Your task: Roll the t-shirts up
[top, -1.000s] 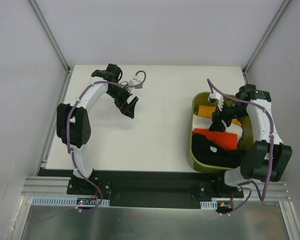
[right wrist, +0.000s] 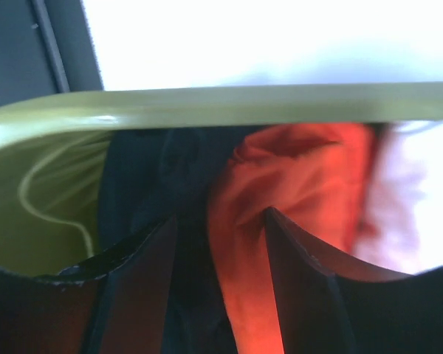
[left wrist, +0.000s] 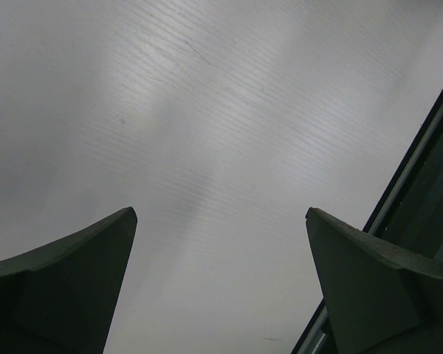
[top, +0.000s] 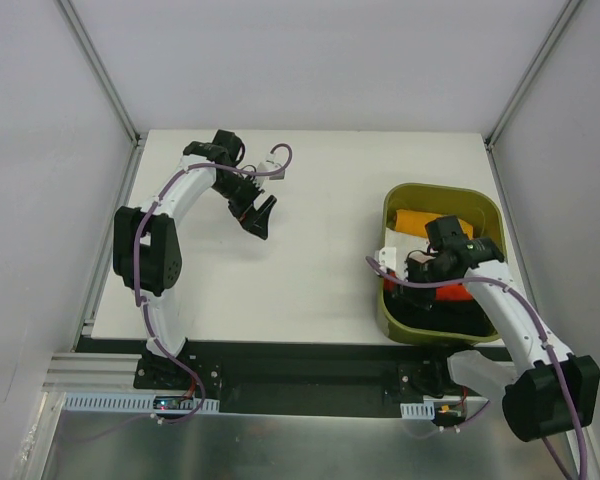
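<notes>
Inside an olive bin [top: 384, 325] at the right of the table lie the shirts: an orange one [top: 417, 222] at the back, a white one [top: 404, 243], a red one [top: 456, 292] and a black one [top: 440, 318] at the front. My right gripper is down at the bin's left side. Its fingers stand partway apart, with black cloth and a fold of red between them in the right wrist view; whether they pinch any cloth cannot be told. My left gripper is open over bare table, nothing between its fingers.
The white tabletop [top: 310, 250] is clear from the left arm across to the bin. The bin's rim [right wrist: 280, 103] crosses the right wrist view just ahead of the fingers. A dark rail [top: 300, 375] runs along the front edge.
My right gripper has moved from the back of the bin toward the front left, over the red and black shirts. The left arm has stayed still.
</notes>
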